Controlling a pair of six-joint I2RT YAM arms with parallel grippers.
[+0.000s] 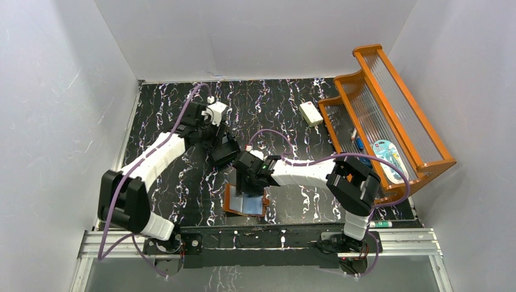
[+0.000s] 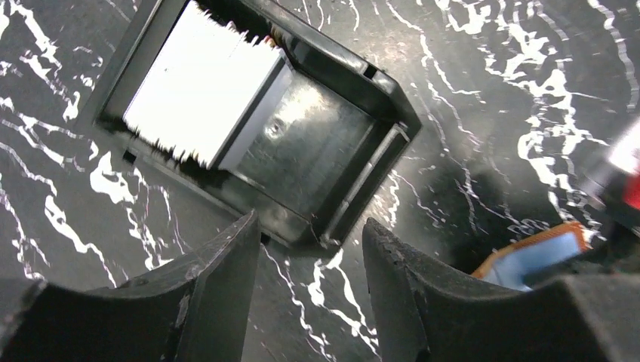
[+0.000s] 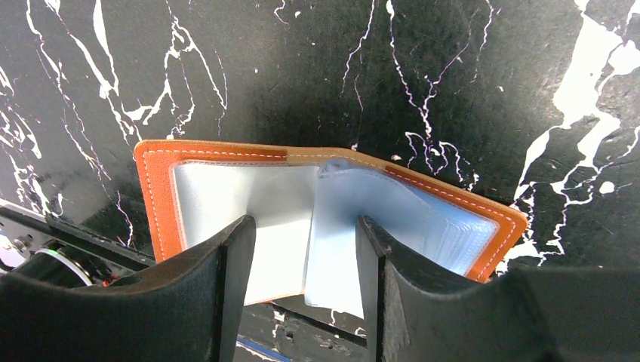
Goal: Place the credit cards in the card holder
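An orange-brown card holder (image 3: 215, 150) lies spread open on the table, its clear sleeves (image 3: 283, 196) facing up. Just over it hangs my right gripper, fingers apart and nothing clearly held between them. The black tray (image 2: 332, 143) carries a tight row of white cards (image 2: 200, 83) in one end; its other end is empty. My left gripper is above the tray's near side, its fingers parted around nothing. In the top view the left arm hides the cards, and the right gripper covers part of the holder.
A wooden rack with ribbed clear panels (image 1: 365, 91) stands at the right, a pale box (image 1: 311, 114) beside it. Grey walls close in the sides and back. Open marble-patterned table lies between tray and rack.
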